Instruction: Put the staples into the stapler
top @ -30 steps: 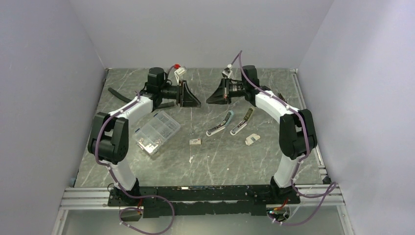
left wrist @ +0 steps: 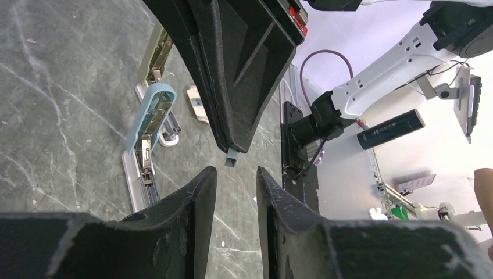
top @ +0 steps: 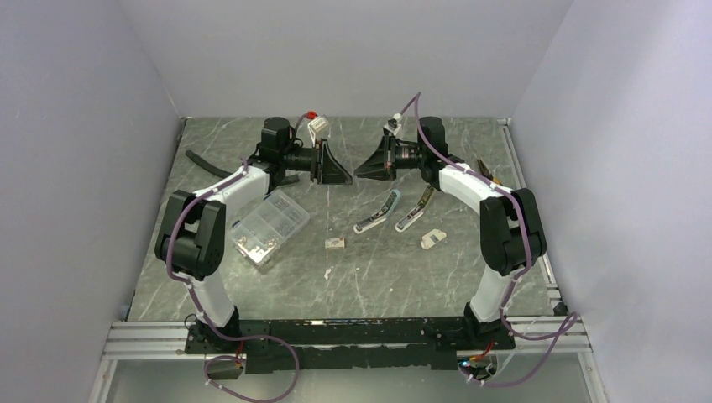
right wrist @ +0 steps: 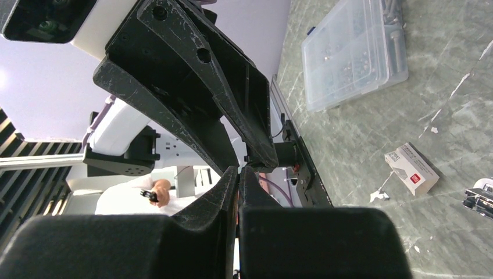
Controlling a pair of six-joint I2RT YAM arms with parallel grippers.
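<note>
My right gripper [top: 363,173] is shut on a small grey staple strip [left wrist: 231,158], which pokes from its tips in the left wrist view. My left gripper is part open just below and facing it, nothing visible between its fingers. Two open staplers lie below on the table: a light blue one [left wrist: 135,128] and an olive one [top: 428,193], both with white bases. A small staple box [right wrist: 411,168] lies in front of them.
A clear compartment box [top: 270,225] lies at the left, with a dark tube [top: 203,163] behind it. A small pale item [top: 433,238] lies right of the staplers. The front middle of the table [top: 378,285] is mostly clear.
My left gripper has moved right, closer to the right gripper, and the right arm has shifted slightly. The things on the table have not moved.
</note>
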